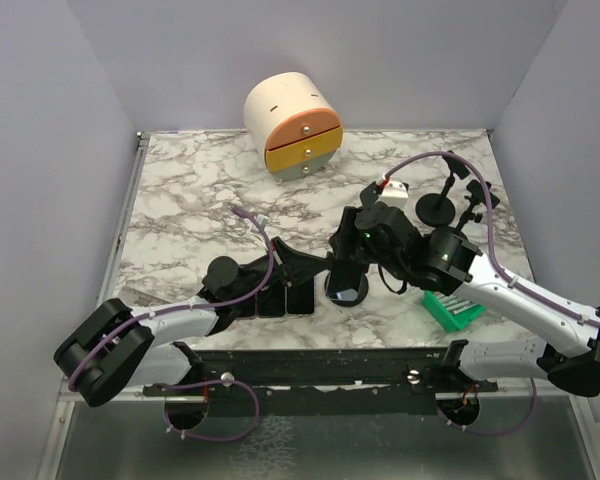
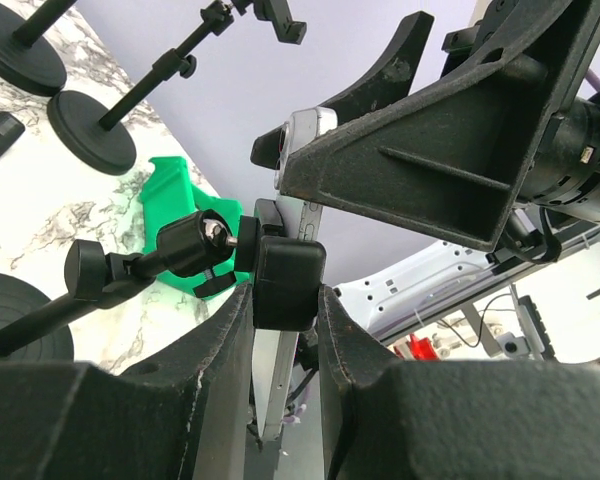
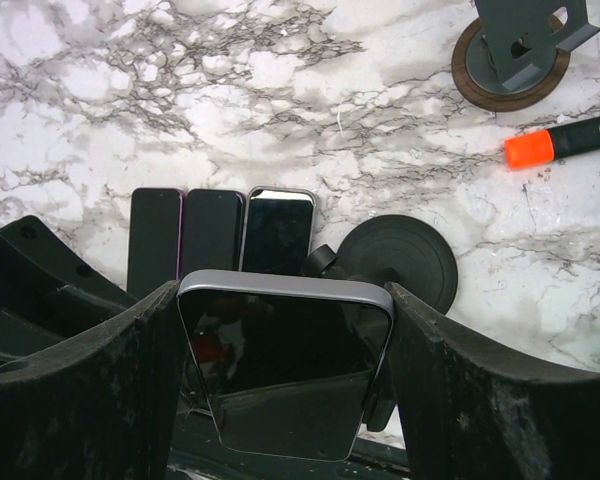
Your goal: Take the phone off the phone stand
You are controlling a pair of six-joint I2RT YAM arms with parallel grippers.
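The phone (image 3: 285, 370) sits upright in its black stand (image 2: 190, 250), whose round base (image 3: 415, 260) rests on the marble. My right gripper (image 1: 355, 225) is at the phone's upper end, its fingers on either side of it; in the right wrist view the phone fills the space between them. My left gripper (image 1: 320, 262) is lower down at the stand's black holder (image 2: 288, 285), fingertips beside it; whether they press on it is hard to tell.
Several phones (image 3: 213, 230) lie left of the stand. A green tray (image 1: 450, 315) is at the right, other stands (image 1: 435, 210) behind it, a drawer unit (image 1: 290, 125) at the back and a marker (image 3: 580, 135) on the table.
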